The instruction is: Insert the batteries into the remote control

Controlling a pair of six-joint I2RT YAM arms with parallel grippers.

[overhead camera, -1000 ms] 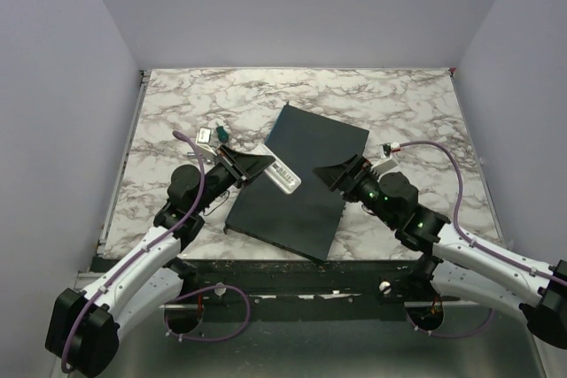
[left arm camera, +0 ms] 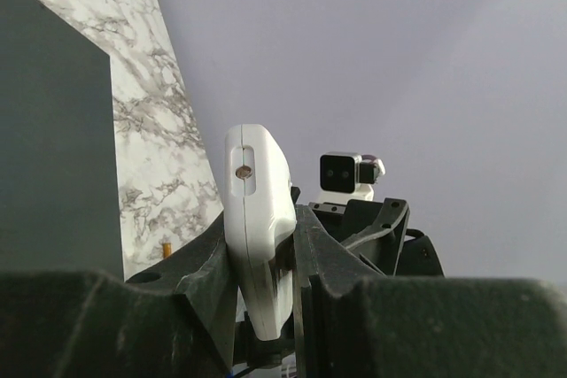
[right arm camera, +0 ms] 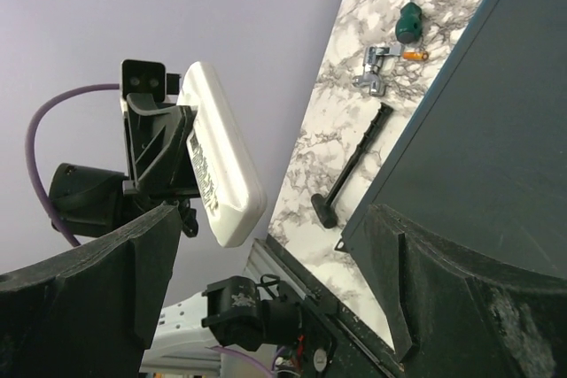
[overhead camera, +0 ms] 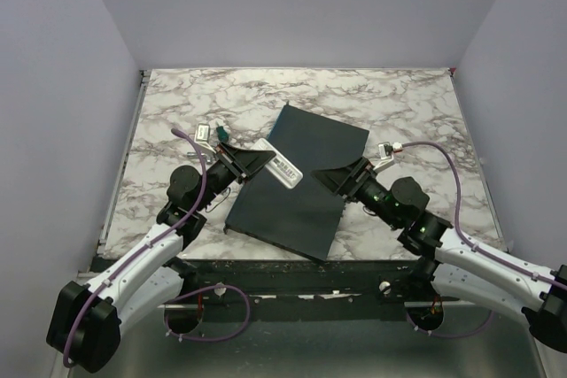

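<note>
The white remote control [overhead camera: 282, 166] is held in the air above the dark mat by my left gripper [overhead camera: 257, 158], which is shut on it; in the left wrist view its narrow end with a small screw [left arm camera: 254, 219] faces the camera. My right gripper [overhead camera: 333, 179] hangs to the right of the remote, apart from it, with its fingers spread and nothing seen between them. In the right wrist view the remote [right arm camera: 232, 185] is beyond those fingers, to the upper left. I cannot make out any batteries with certainty.
The dark mat [overhead camera: 292, 219] covers the middle of the marble table [overhead camera: 407, 95]. On its left lie a green screwdriver [right arm camera: 409, 22], a metal tool [right arm camera: 375, 77], a small orange-handled item [right arm camera: 415, 56] and a black hammer [right arm camera: 350, 165]. The back of the table is clear.
The remote in my left gripper has shifted very slightly in the top view. The right gripper has barely moved.
</note>
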